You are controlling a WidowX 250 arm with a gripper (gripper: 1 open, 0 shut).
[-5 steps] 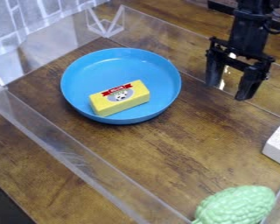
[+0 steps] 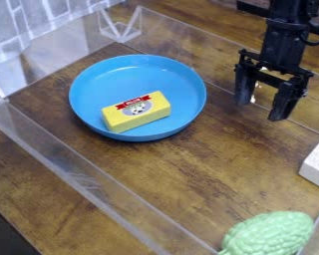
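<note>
The black robot gripper (image 2: 271,92) reaches down from the top right onto the wooden table, right of the blue plate, with a small pale object (image 2: 254,94) partly hidden behind its left finger. It holds nothing. On the blue plate (image 2: 175,90) lies a yellow box (image 2: 136,112) with a red label and a small round picture.
A green cabbage-like object (image 2: 266,235) lies at the bottom right. A white block (image 2: 317,161) sits at the right edge. Clear plastic walls run along the left. The table below the plate is clear.
The gripper has shifted very slightly, and less of the pale glint behind it shows now. The plate and box have not moved.
</note>
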